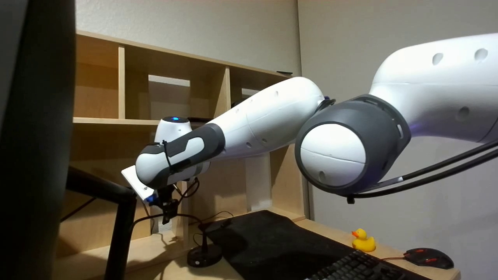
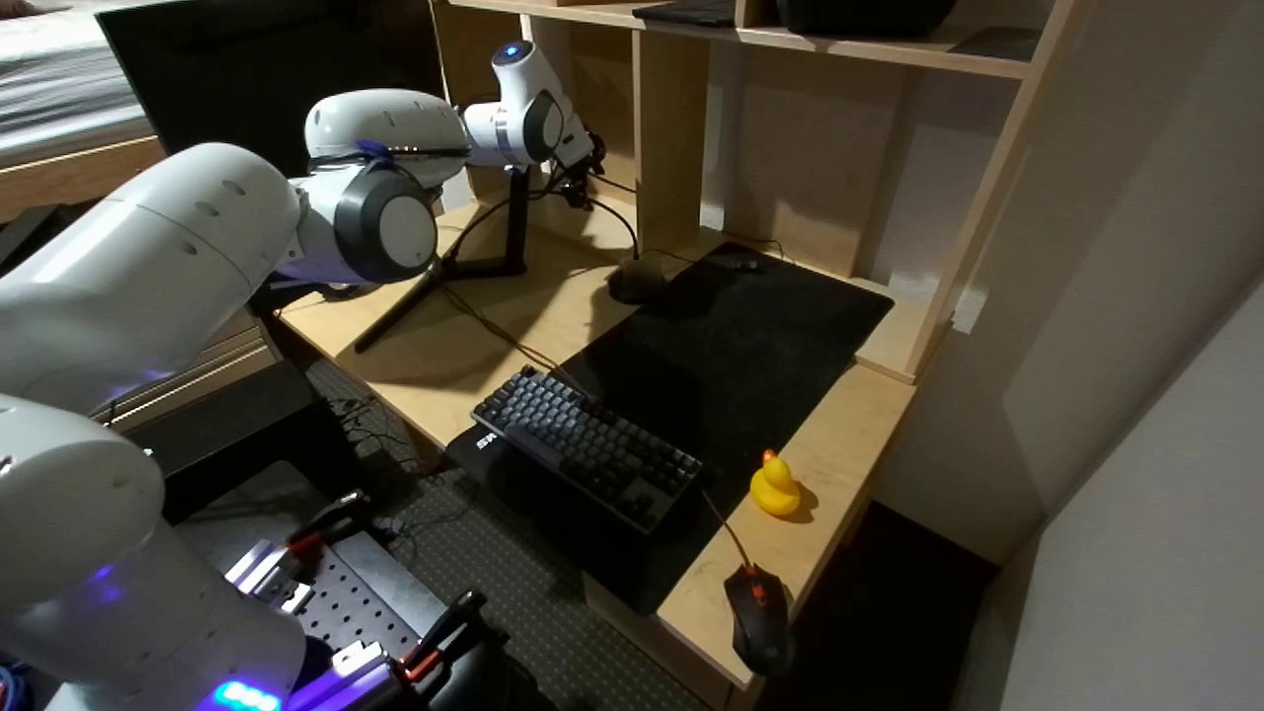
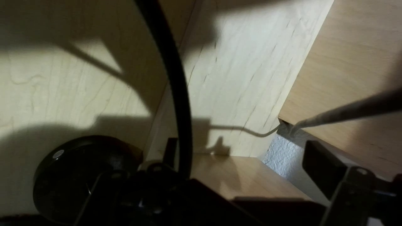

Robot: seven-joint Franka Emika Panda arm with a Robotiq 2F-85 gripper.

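Note:
A black lamp with a round base (image 1: 204, 256) stands on the desk, its thin bendy neck (image 2: 615, 213) arching up past my gripper (image 2: 578, 199). In the wrist view the lamp's base lies at lower left, and the dark neck (image 3: 177, 79) curves down beside my left finger. My gripper is open, its right finger (image 3: 324, 165) well apart from the left. Whether the neck touches a finger, I cannot tell. From exterior view 1, the gripper points down at the height of the neck, left of the base.
The wooden shelf unit (image 1: 175, 53) rises close behind the gripper, and a monitor (image 2: 273, 83) stands at its left. A yellow duck (image 2: 776, 484), a mouse (image 2: 758, 618) and a keyboard (image 2: 589, 446) sit toward the desk's near right. The black mat (image 2: 747, 344) is mostly bare.

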